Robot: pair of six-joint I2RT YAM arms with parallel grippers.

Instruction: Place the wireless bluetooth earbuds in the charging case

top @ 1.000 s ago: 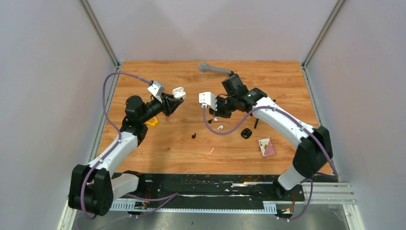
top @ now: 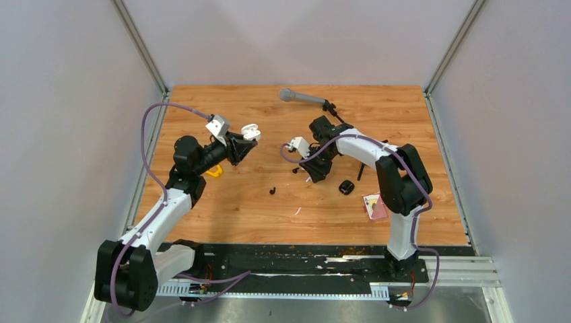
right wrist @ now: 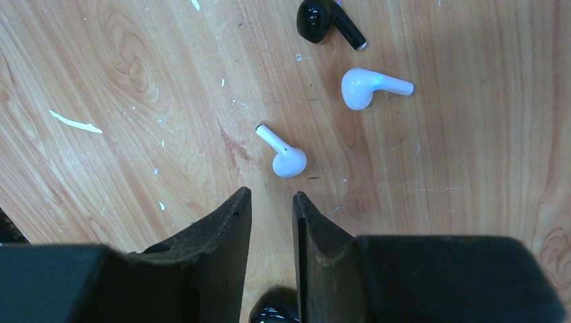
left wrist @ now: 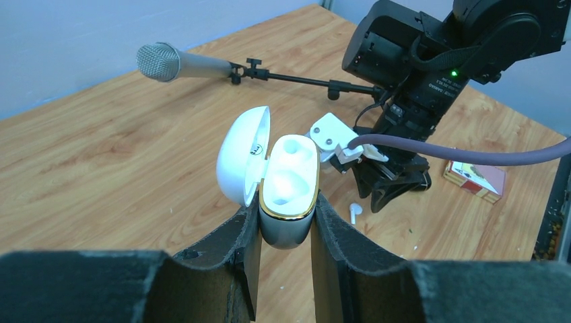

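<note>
My left gripper (top: 239, 148) holds the open white charging case (left wrist: 289, 182) upright in the air at the left, its earbud wells facing up. My right gripper (top: 316, 171) is lowered over the table's middle, its fingers slightly apart with part of the black case visible on the table between them. In the right wrist view two white earbuds, one (right wrist: 289, 160) just ahead of the fingertips and another (right wrist: 360, 87) farther up, lie on the wood, with a black earbud (right wrist: 316, 20) beyond them.
A microphone on a stand (top: 303, 95) lies at the back. A black case (top: 347, 187) and a card box (top: 377, 206) lie right of centre, and a yellow object (top: 214, 171) is under the left arm. The front middle of the table (top: 269, 229) is mostly clear.
My right gripper has moved down toward the white earbuds, and its arm has swung inward. The left gripper with the case is nearly still.
</note>
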